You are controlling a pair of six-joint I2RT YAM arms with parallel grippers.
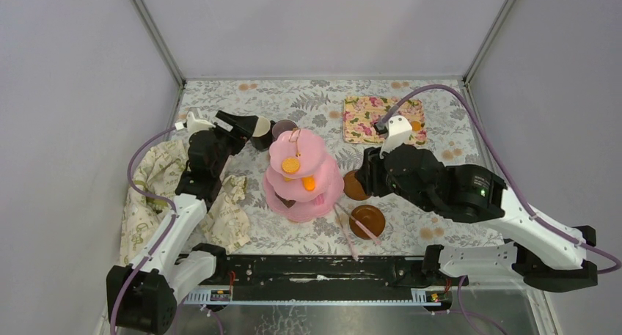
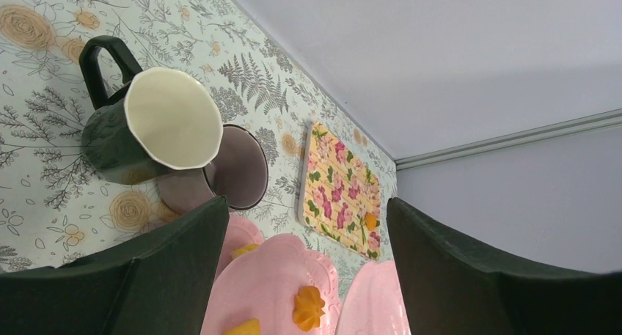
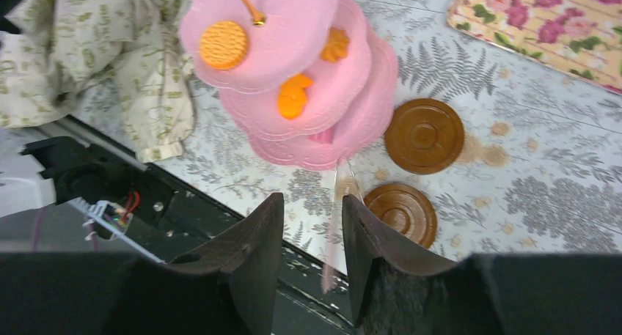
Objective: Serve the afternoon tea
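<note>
A pink three-tier stand [image 1: 297,152] holds an orange biscuit [image 3: 222,45] on top, with orange and pink sweets on lower tiers. A pair of pink-handled tongs [image 1: 367,232] is falling by the stand's front right, over a brown coaster [image 1: 367,216]. My right gripper hangs above them, fingers apart with nothing seen held. My left gripper is open at the back left, near a dark mug [image 2: 110,141] and a mauve cup [image 2: 242,166].
A floral board [image 1: 381,119] lies at the back right, a second brown coaster [image 3: 423,135] right of the stand. A crumpled cloth [image 1: 147,210] covers the left side. The back middle is clear.
</note>
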